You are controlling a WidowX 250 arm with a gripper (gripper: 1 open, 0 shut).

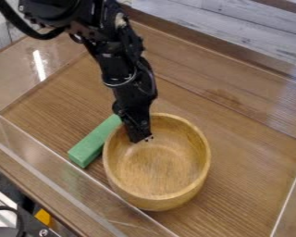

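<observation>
A wooden bowl (163, 171) sits on the wooden tabletop at lower centre. My black gripper (136, 130) is down at the bowl's back-left rim, shut on that rim as far as the view shows; the fingertips are partly hidden. A green bar-shaped object (92, 146) lies along the bowl's left side, its far end behind the gripper.
The wooden tabletop (243, 120) is clear to the right and behind. A clear, see-through edge runs along the front left. Beyond it at lower left are a black cable and a small yellow object (42, 217).
</observation>
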